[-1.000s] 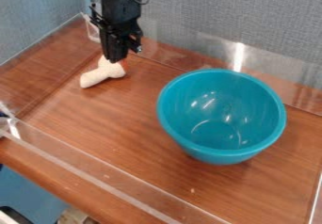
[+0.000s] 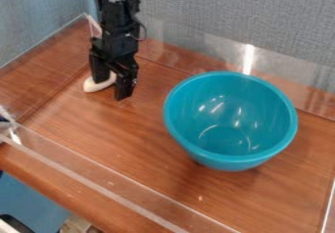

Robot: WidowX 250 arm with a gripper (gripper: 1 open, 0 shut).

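My black gripper (image 2: 113, 72) is low over the wooden table at the back left, its fingers down around a small white elongated object (image 2: 96, 83). The fingers partly hide the object; whether they touch it cannot be made out. A large teal bowl (image 2: 230, 119) stands to the right, apart from the gripper.
The wooden table (image 2: 157, 178) is clear in the front middle. A grey textured wall and a clear edge strip bound it at the back. A blue area lies below the table's front left edge, and a small white item sits at the far left edge.
My gripper has come down and toward the front onto the white object, which it now largely covers. The bowl has not moved.
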